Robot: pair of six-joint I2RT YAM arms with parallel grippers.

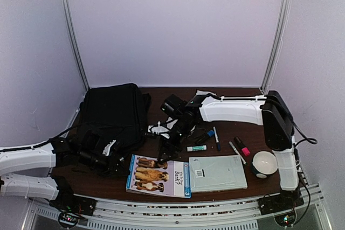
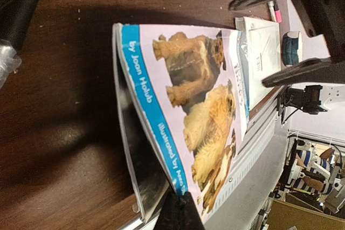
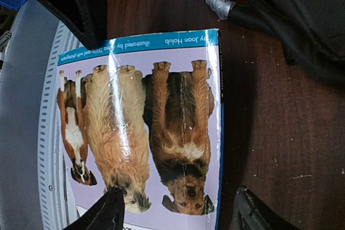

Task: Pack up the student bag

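The dog-cover book lies at the table's front, left of a pale plastic-covered item. My left gripper is shut at the book's blue edge, where the cover is slightly lifted from what is beneath; whether the edge is between its fingers I cannot tell clearly. My right gripper is open over the book's back edge, one finger above the cover and the other above the bare table behind it. The black bag lies at the back left.
A glue stick, several pens and markers, including a pink one, lie behind the pale item. A white bowl stands at the right. The right arm hides much of the back centre.
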